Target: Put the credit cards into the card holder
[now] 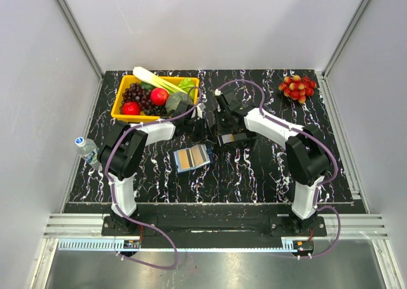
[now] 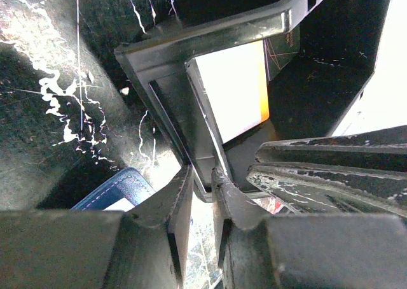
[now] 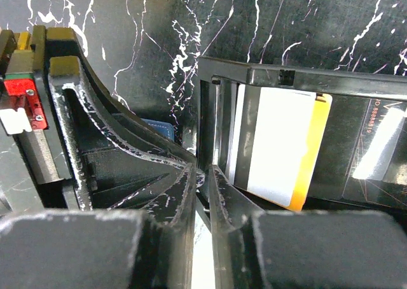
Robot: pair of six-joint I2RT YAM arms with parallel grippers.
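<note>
The black card holder lies open at the table's middle, with white and yellow cards in it, also visible in the left wrist view [image 2: 229,88]. My left gripper is at the holder's near edge, its fingertips close together; whether anything is between them is unclear. My right gripper is at the holder's end beside the left one, fingertips nearly closed; what they grip is hidden. A blue-edged mat with brown and white cards [image 1: 193,158] lies below the grippers in the top view.
A yellow basket [image 1: 117,104] of fruit and vegetables stands at back left, a water bottle [image 1: 87,150] at far left, red fruit [image 1: 297,87] at back right. The front right of the table [image 1: 331,181] is clear.
</note>
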